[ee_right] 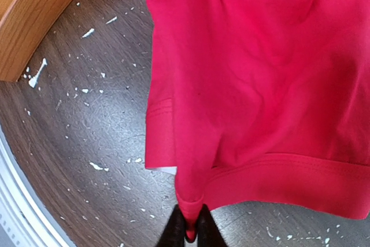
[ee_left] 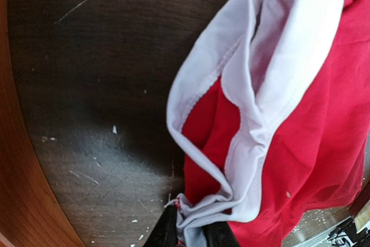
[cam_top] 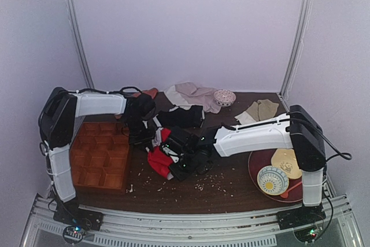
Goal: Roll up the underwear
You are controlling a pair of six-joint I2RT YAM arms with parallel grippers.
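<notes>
Red underwear (cam_top: 157, 160) with a white waistband lies on the dark table between my two grippers. In the left wrist view its pale band (ee_left: 295, 39) is bunched at the bottom, between the fingertips of my left gripper; how far these are closed is unclear. In the right wrist view a narrow red fold (ee_right: 193, 143) runs down into my right gripper, which is shut on it. The rest of the red cloth (ee_right: 277, 85) spreads out beyond. In the top view both grippers are largely hidden by the arms.
A wooden compartment tray (cam_top: 124, 172) stands close on the left. Black cloth (cam_top: 179, 117), pink cloth (cam_top: 193, 91) and a patterned bowl (cam_top: 224, 98) are at the back. A red round tray (cam_top: 257, 192) with dishes is at right. The front middle is fairly clear.
</notes>
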